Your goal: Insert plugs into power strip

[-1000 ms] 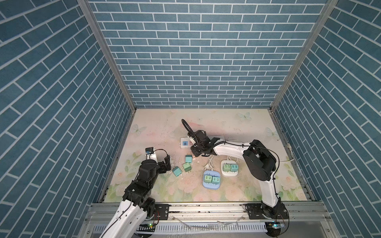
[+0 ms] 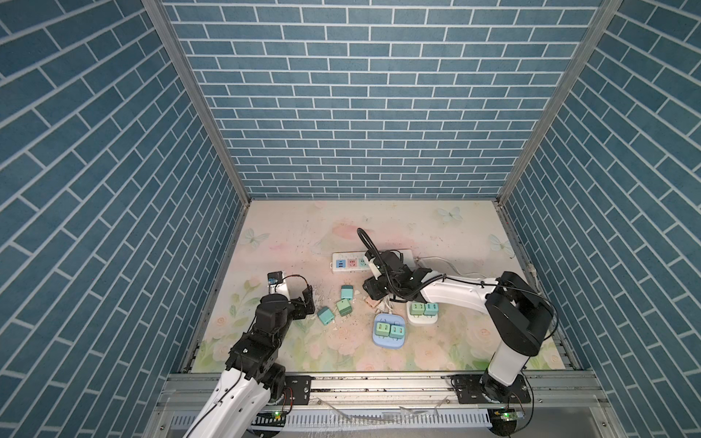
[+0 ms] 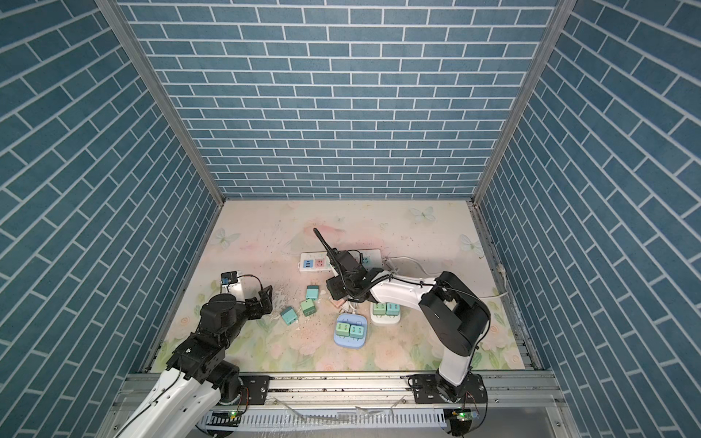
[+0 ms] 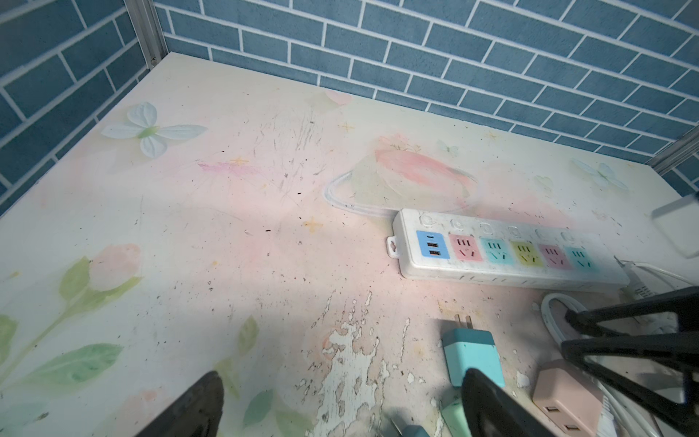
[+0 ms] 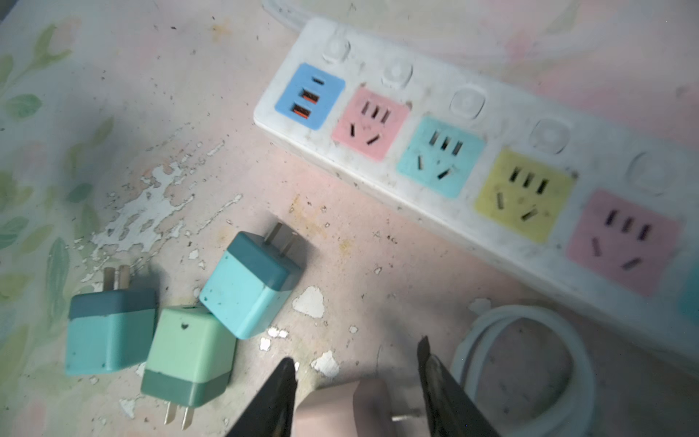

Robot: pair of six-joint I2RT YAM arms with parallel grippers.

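The white power strip (image 5: 287, 127) lies along the back of the work area, no plug in the sockets I can see. At the bottom of the right wrist view, a pink plug (image 5: 335, 411) sits between the parted fingers of my right gripper, prongs toward the right finger. A gap shows beside its body. In the left wrist view the same pink plug (image 4: 568, 397) appears low, by the table surface. Two teal plugs (image 5: 251, 284) (image 5: 109, 331) and a green plug (image 5: 189, 357) lie loose to its left. My left gripper stands open and empty.
A blue tray (image 2: 389, 343) and a white tray (image 2: 422, 319), each bearing two plugs, stand toward the front. A white cord loop (image 5: 586, 364) lies right of the pink plug. Table space left of the strip is clear.
My right gripper has moved right and toward the front, away from the strip's left end, uncovering several sockets. The pink plug now shows beneath it. The left arm is still.
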